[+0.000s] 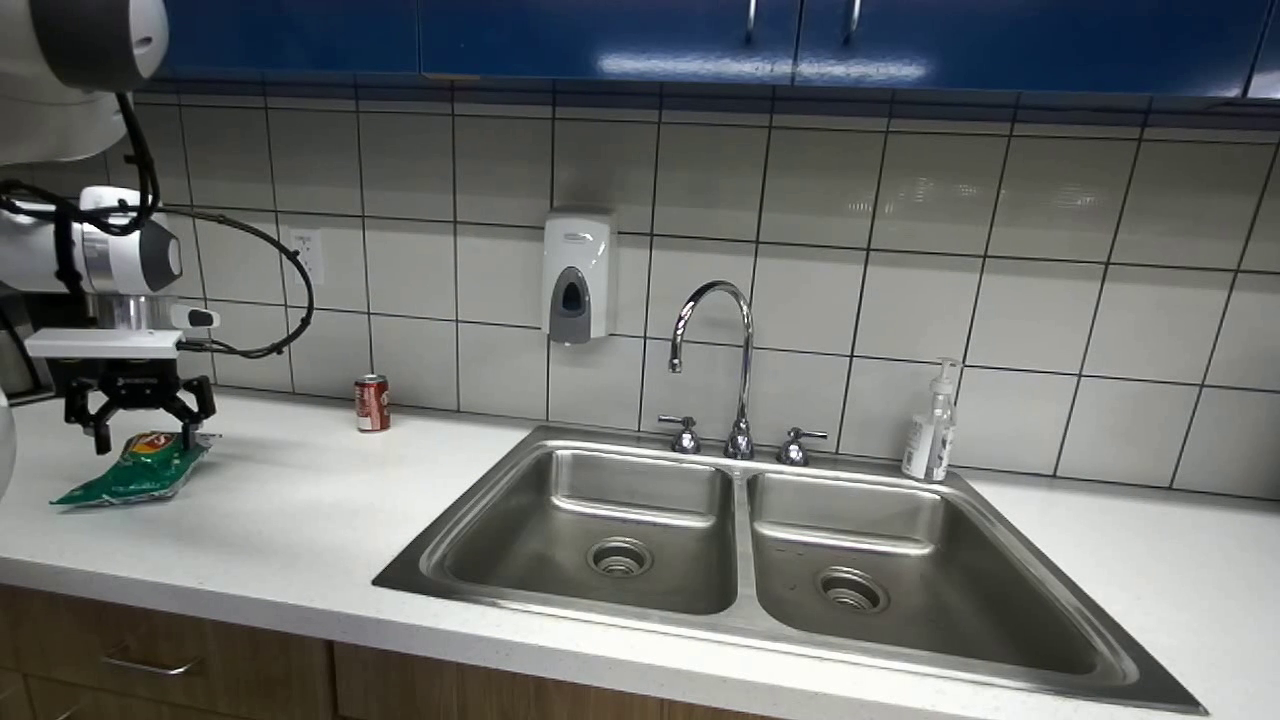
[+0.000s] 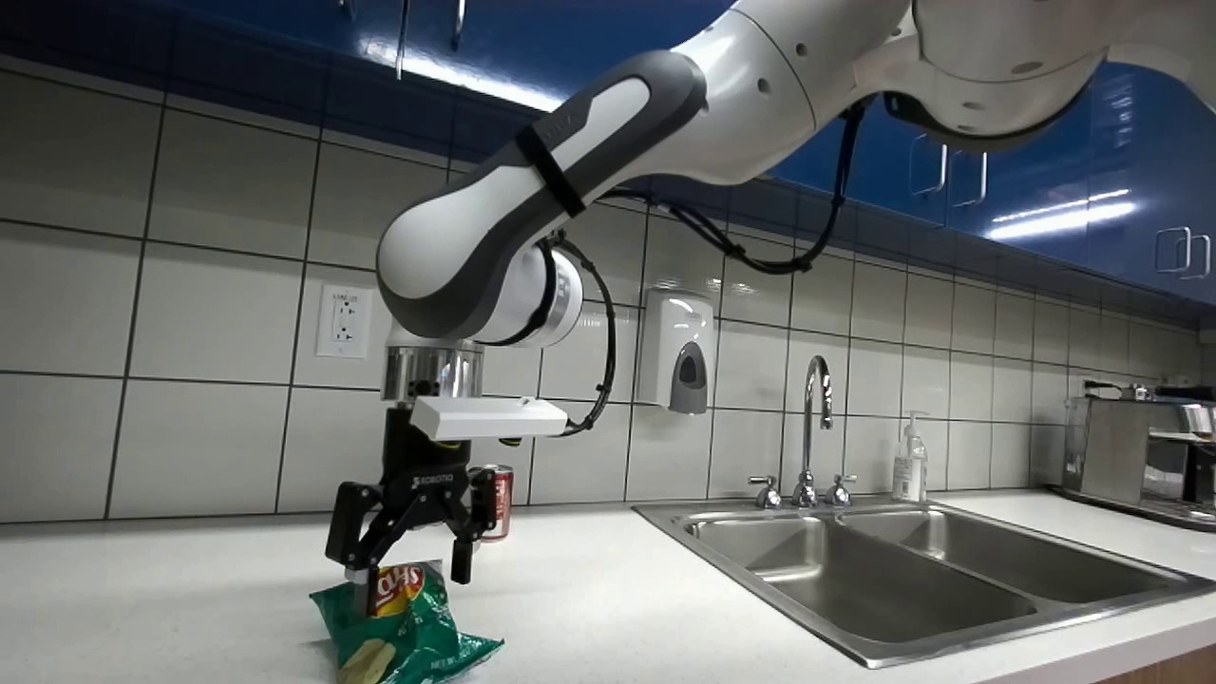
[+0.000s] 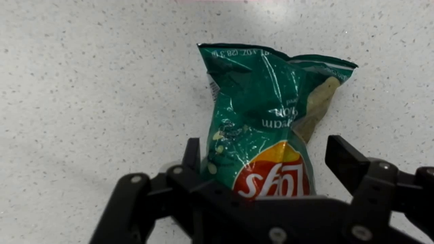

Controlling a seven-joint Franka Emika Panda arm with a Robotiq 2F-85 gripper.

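A green Lay's chip bag lies on the counter at the left in exterior view 1. Just above it my gripper points down with its fingers wide apart. In the wrist view the bag passes between the two fingertips, bare counter showing on its right before the finger; on the left, the finger is close to the bag's edge. The near end of the bag is hidden behind the gripper body. From exterior view 2, one finger of the gripper overlaps the bag; whether they touch, I cannot tell.
A red can stands by the tiled wall, right of the bag. Farther right are the double sink, the faucet and a soap bottle. Clear counter lies between bag and sink.
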